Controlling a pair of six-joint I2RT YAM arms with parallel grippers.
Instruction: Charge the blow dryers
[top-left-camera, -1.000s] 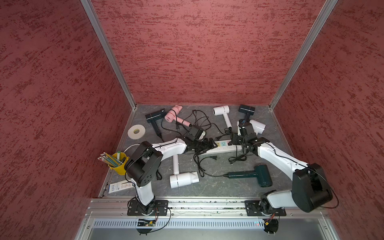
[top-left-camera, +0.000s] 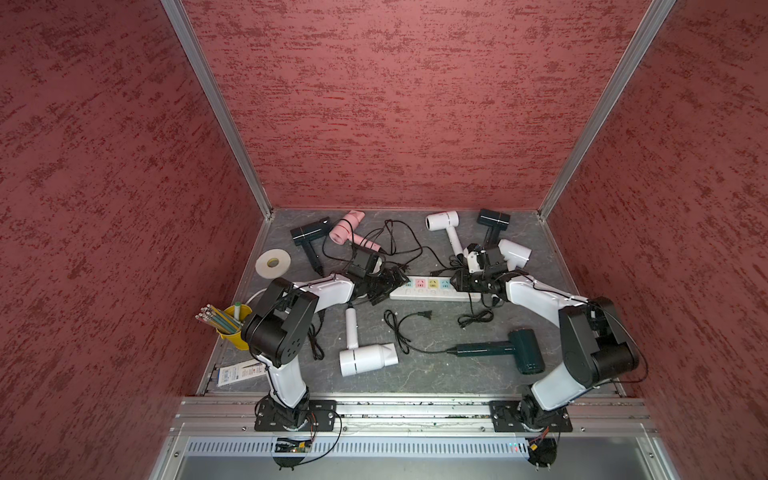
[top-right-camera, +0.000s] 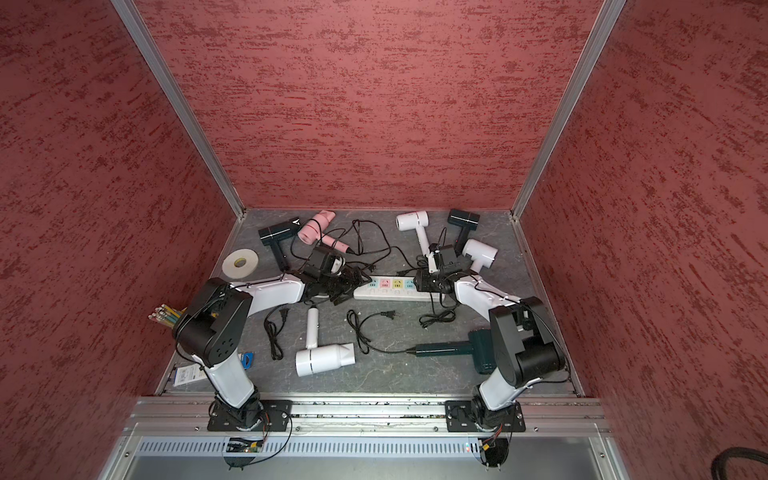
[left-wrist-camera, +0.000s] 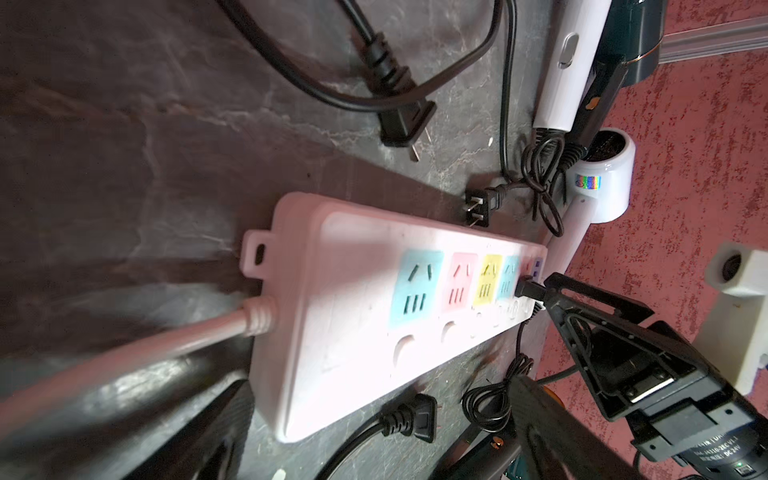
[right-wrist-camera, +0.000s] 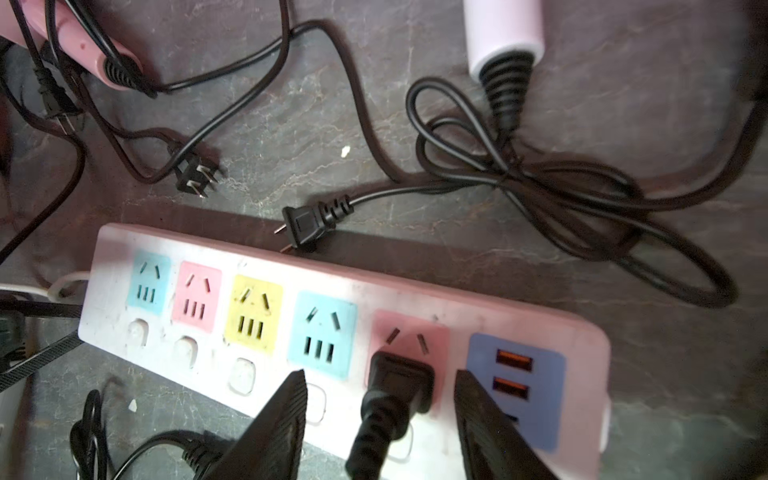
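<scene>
The white power strip (right-wrist-camera: 520, 312) lies mid-table with colored sockets. A black plug (right-wrist-camera: 400, 380) sits in its pink socket beside the blue USB panel (right-wrist-camera: 516, 388). My right gripper hangs over that plug, fingers apart on both sides and clear of it. At the strip's left end my left gripper is open and empty, the cord end of the strip between its spread fingers. A loose two-pin plug (right-wrist-camera: 308, 224) lies behind the strip; another plug (right-wrist-camera: 198, 174) lies farther left. Dryers include a pink one (top-left-camera: 348, 228), a white one (top-left-camera: 368, 359) and a dark green one (top-left-camera: 524, 350).
More dryers stand along the back, such as a white one (top-left-camera: 442, 221) and a black one (top-left-camera: 493, 217). Coiled cables (right-wrist-camera: 560, 200) clutter the area behind the strip. A tape roll (top-left-camera: 273, 263) and a yellow pencil cup (top-left-camera: 233, 337) are at left.
My left gripper has moved left along the strip, uncovering more sockets. My right gripper has shifted slightly left, its arm swung inward. The dryers look unmoved.
</scene>
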